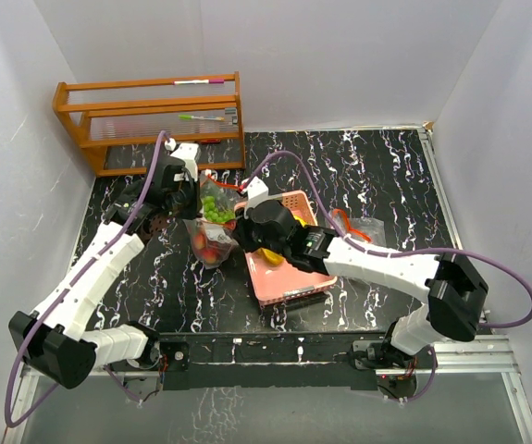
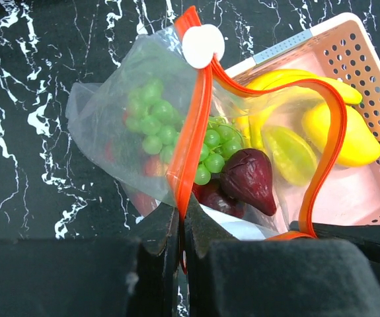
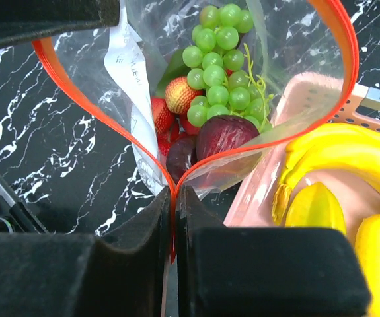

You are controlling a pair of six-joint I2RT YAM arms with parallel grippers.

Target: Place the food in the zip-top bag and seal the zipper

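The zip top bag [image 1: 208, 246] hangs open between my grippers, holding green grapes [image 2: 151, 125], a dark red fruit [image 2: 246, 178] and red fruits [image 3: 162, 115]. My left gripper is shut on the bag's orange zipper edge [image 2: 190, 145]. My right gripper is shut on another part of that edge. Yellow fruits, including bananas [image 3: 342, 148], lie in the pink basket [image 1: 279, 277] beside the bag.
A wooden rack [image 1: 154, 104] with markers stands at the back left. A second bag [image 1: 369, 231] with an orange zipper lies right of the basket. The marble mat's back right is clear.
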